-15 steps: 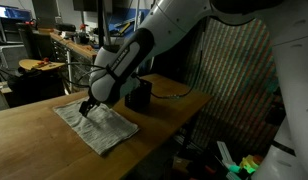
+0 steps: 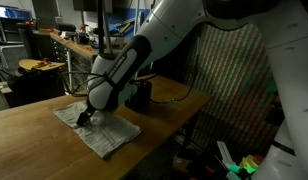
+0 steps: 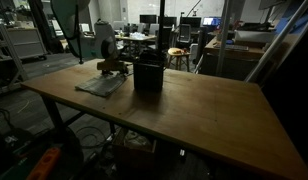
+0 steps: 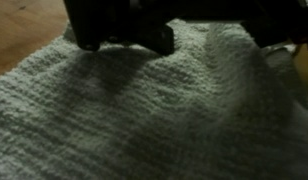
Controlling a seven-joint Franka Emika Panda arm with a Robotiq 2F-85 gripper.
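Note:
A pale grey cloth (image 2: 112,135) lies on the wooden table, slightly rumpled near its far side. My gripper (image 2: 85,119) points down at the cloth, low over its left part. The wrist view has the ribbed cloth (image 4: 144,120) filling most of the picture, with dark gripper parts along the top edge close against it. Shadow hides the space between the fingers, so whether any cloth is between them cannot be told.
A black bin (image 3: 148,78) stands on the table beside the cloth, close to the arm. Bare tabletop (image 3: 214,110) stretches away on the bin's other side. Bare wood (image 2: 34,135) also shows left of the cloth.
The gripper and forearm have come lower and slightly nearer the exterior view 1 camera, onto the cloth. The cloth keeps much the same place.

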